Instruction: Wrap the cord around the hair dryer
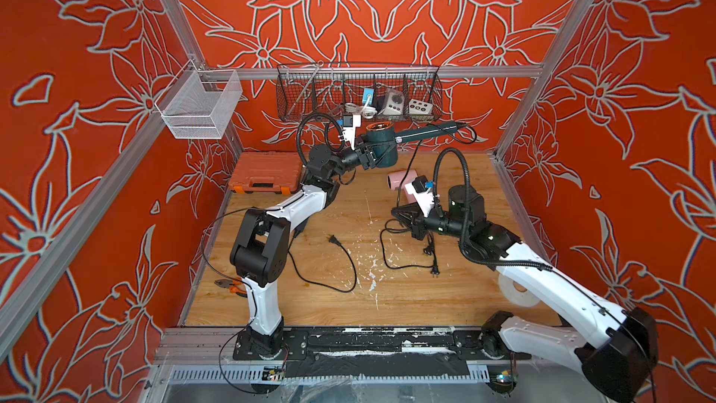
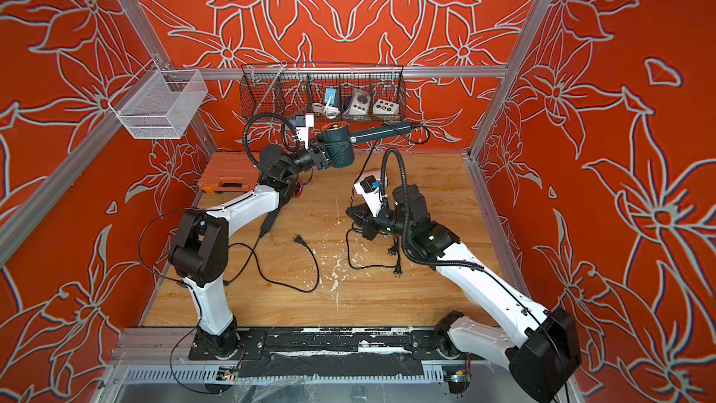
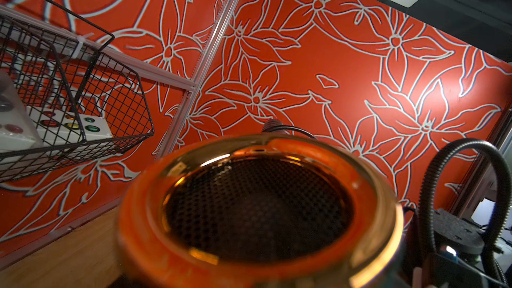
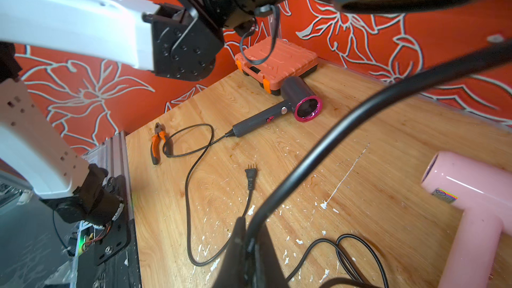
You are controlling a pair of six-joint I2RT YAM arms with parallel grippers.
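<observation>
My left gripper holds the teal hair dryer in the air below the wire basket, its handle pointing right. The gold-rimmed end with its mesh fills the lower left wrist view. The dryer's black cord hangs from the handle's far end down to my right gripper, which is shut low over the table with the cord running between its fingertips.
A pink dryer, a grey dryer, loose cords, orange pliers, an orange case and a white roll lie on the table. Wire baskets hang behind.
</observation>
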